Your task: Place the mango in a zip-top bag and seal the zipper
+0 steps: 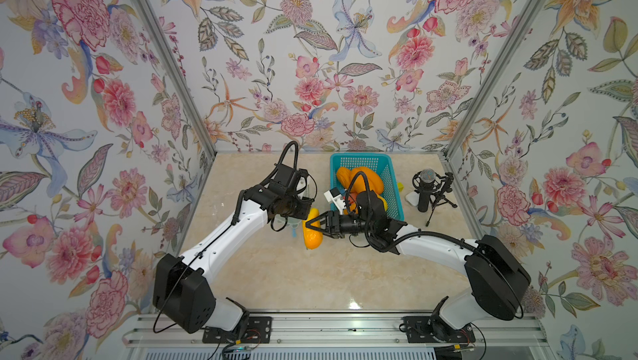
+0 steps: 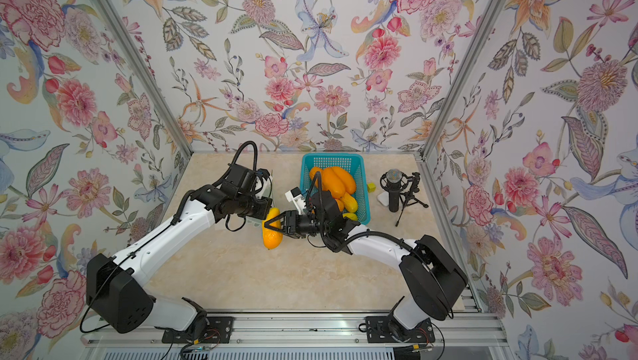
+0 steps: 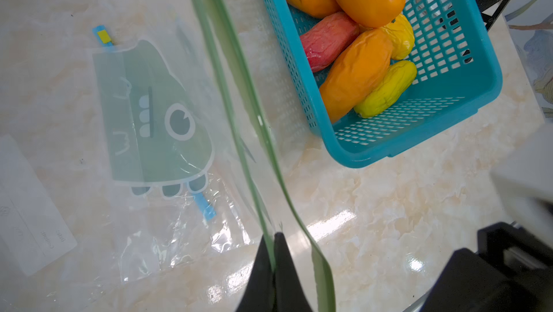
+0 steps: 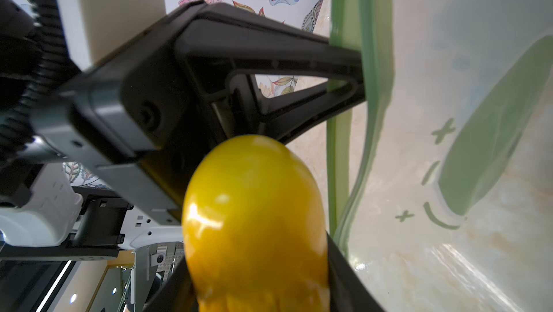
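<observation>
A yellow-orange mango point(image 4: 256, 214) is clamped in my right gripper point(image 1: 315, 224), which is shut on it. It hangs above the table, close beside the bag's mouth and outside it in the right wrist view. The clear zip top bag point(image 3: 155, 116), printed with a green cartoon figure, is held up by its green-striped top edge. My left gripper is shut on that edge. The green zipper strips point(image 3: 242, 81) stand apart along part of the mouth, leaving a narrow gap. In both top views the arms hide most of the bag.
A blue basket point(image 3: 345, 159) of several fruits and vegetables stands behind the right gripper. A black tripod point(image 1: 435, 197) is at the back right. A flat white card or packet point(image 3: 34, 214) seems to lie left of the bag. The front of the table point(image 1: 372, 280) is clear.
</observation>
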